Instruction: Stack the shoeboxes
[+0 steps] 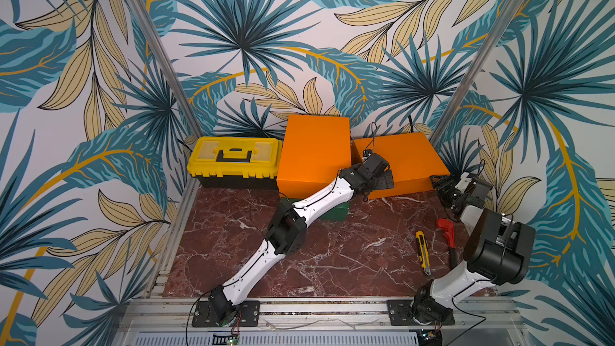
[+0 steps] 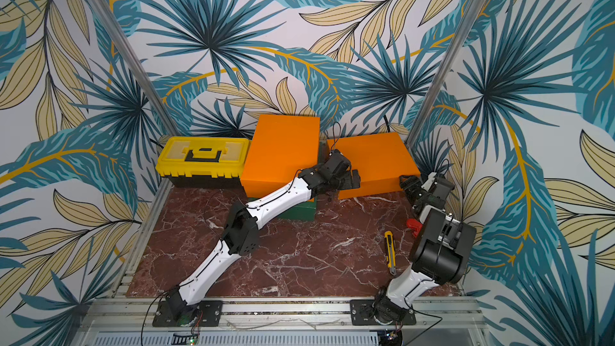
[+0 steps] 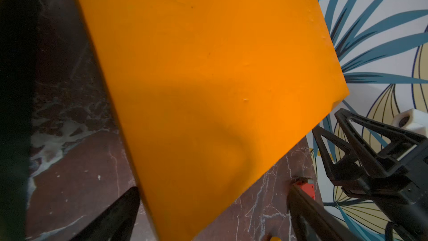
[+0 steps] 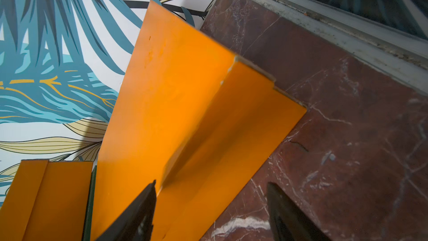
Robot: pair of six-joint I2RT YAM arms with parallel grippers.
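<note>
A large orange shoebox (image 1: 314,147) rests on a green box (image 1: 333,211), of which only the front shows. To its right a second orange shoebox (image 1: 403,160) lies low on the table, turned at an angle. My left gripper is open, its blurred fingers apart over this second box's near left corner; contact cannot be told. At the box's right end is my right gripper, fingers parted and nothing clasped. In the left wrist view the right gripper shows beside the box's right corner.
A yellow-lidded toolbox (image 1: 235,157) stands left of the stack. A yellow cutter (image 1: 422,253) and a red-handled tool (image 1: 446,230) lie at the table's right, close to the right arm. The front left of the marble table (image 1: 217,237) is bare.
</note>
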